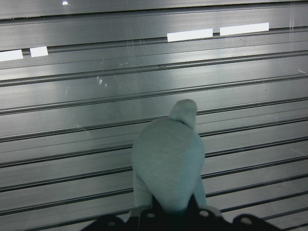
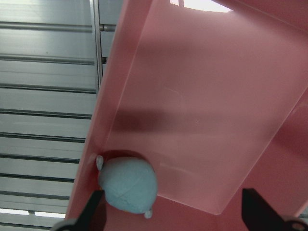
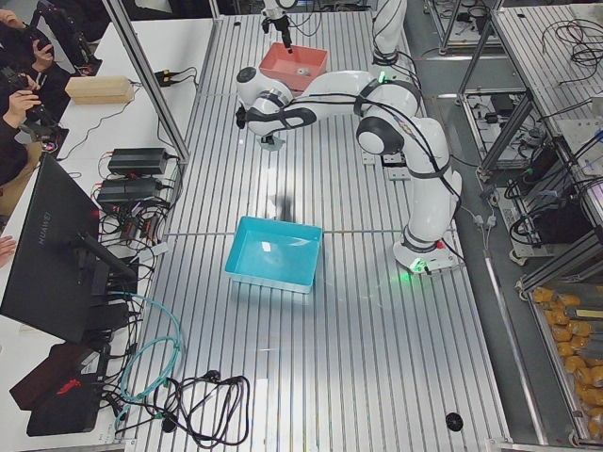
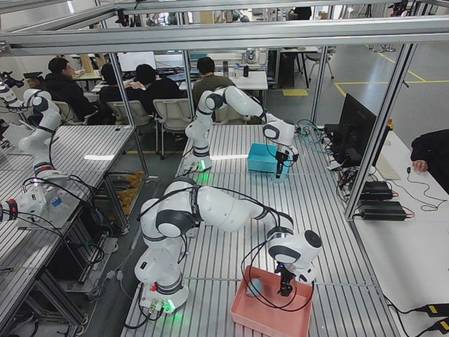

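My left gripper is shut on a pale blue-grey plush toy [image 1: 168, 159], held over the ribbed table; the camera left view shows it [image 3: 268, 139] beyond the cyan box [image 3: 273, 252]. My right gripper is open over the pink box [image 2: 192, 96], nothing between its fingers. A light blue plush [image 2: 127, 183] lies inside that box against a wall, beside the right gripper's fingers in the right wrist view. In the camera right view the right gripper [image 4: 285, 284] is above the pink box [image 4: 270, 316].
A monitor [image 3: 57, 245], power units [image 3: 137, 162] and cables line the side of the table. The foreground of the camera left view has bare table [image 3: 330, 367], with loose cables at its left. A metal frame post [image 4: 372, 133] stands beside the table.
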